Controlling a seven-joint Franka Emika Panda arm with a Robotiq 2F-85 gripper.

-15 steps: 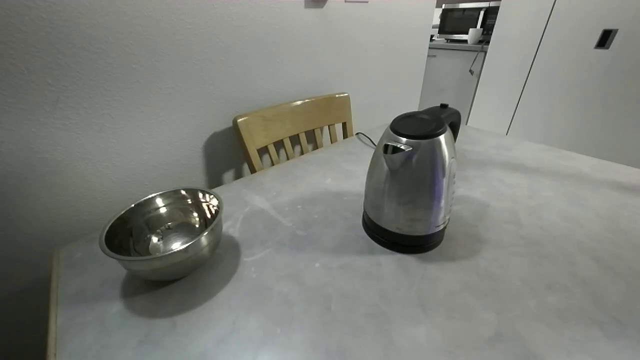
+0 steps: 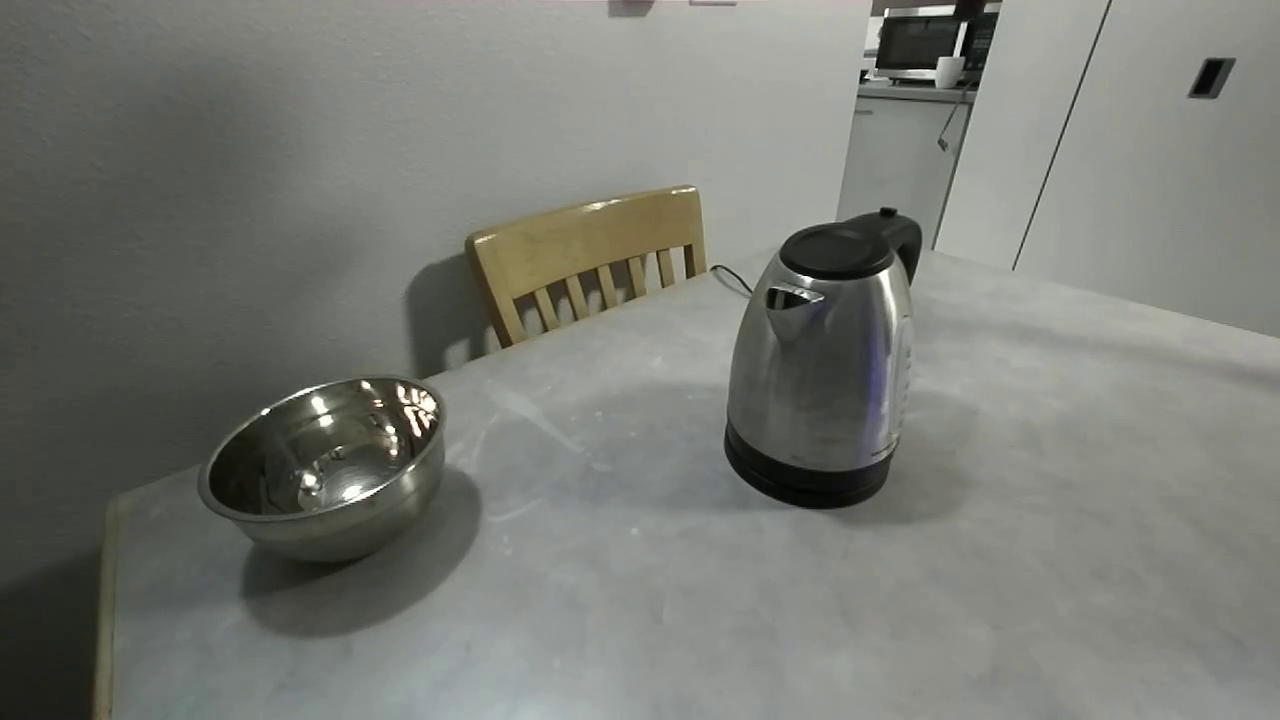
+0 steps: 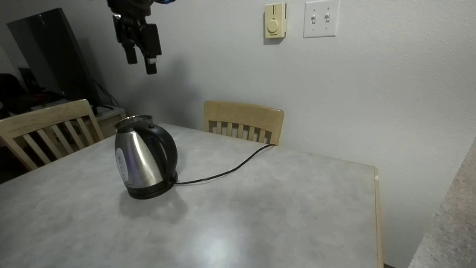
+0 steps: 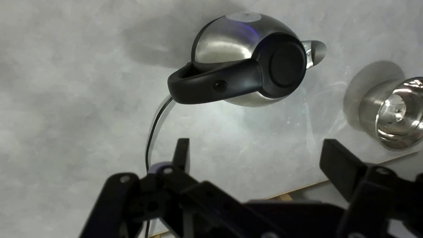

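Note:
A steel kettle (image 2: 816,372) with a black lid, handle and base stands upright on the grey table (image 2: 636,600). Seen from above in the wrist view, the kettle's black handle (image 4: 222,83) points left and its spout (image 4: 317,52) faces right, toward a shiny metal bowl (image 4: 372,105). That bowl (image 2: 396,510) sits empty near the table's left edge in exterior view 1. High over the table, apart from the kettle, hangs my gripper (image 3: 141,64). Its fingers are wide open in the wrist view, with only air between them.
A black cord (image 3: 223,173) runs from the kettle base to the table's wall-side edge. One wooden chair (image 3: 243,117) stands between table and wall, another chair (image 3: 49,123) at the far left. Much of the tabletop is bare.
Kettle and bowl stay where they were. A small dark part has appeared at the top right of exterior view 1, and the shadow on the wall at left has shifted.

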